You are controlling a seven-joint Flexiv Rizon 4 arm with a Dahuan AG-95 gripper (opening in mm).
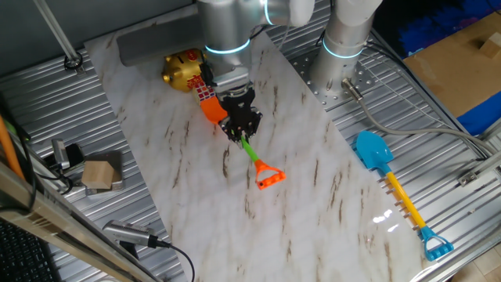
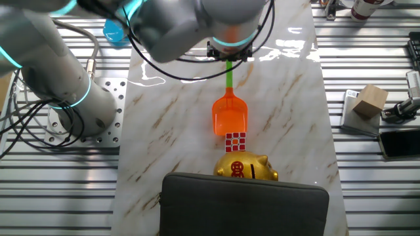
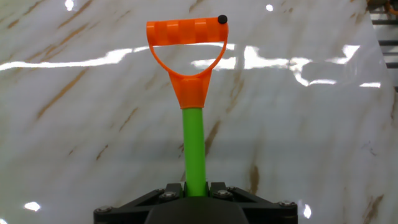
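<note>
An orange toy shovel with a green shaft (image 3: pixel 194 146) is held by my gripper, whose fingers are closed around the shaft. Its orange D-shaped handle (image 1: pixel 271 177) points toward the front of the marble board. On the other side of the gripper, the orange blade (image 2: pixel 230 117) points toward a red-faced puzzle cube (image 2: pixel 235 142). Blade edge and cube meet or nearly meet; whether they touch I cannot tell. Just behind the cube sits a golden piggy bank (image 1: pixel 184 70). In the wrist view only the handle and shaft show; the blade is hidden.
A dark grey case (image 2: pixel 243 206) stands behind the piggy bank. Another shovel, blue and yellow (image 1: pixel 398 190), lies along the board's right side. A wooden block (image 1: pixel 98 175) rests off the board at the left. The front half of the marble board (image 1: pixel 258 243) is clear.
</note>
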